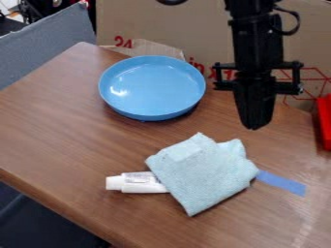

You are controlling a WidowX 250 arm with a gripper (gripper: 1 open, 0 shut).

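Note:
My black gripper (pixel 255 116) hangs over the back right of the wooden table, shut, with nothing visible between its fingers. Below and to its left, a folded pale blue cloth (pixel 204 176) lies in the front middle. A white tube (pixel 131 182) lies at the cloth's left, its right end against or under it. A blue plate (pixel 150 85) rests at the back left, left of the gripper.
A red object (pixel 323 124) stands at the right edge. A strip of blue tape (pixel 282 182) is on the table right of the cloth. A cardboard panel (pixel 155 21) backs the table. The left part of the table is otherwise clear.

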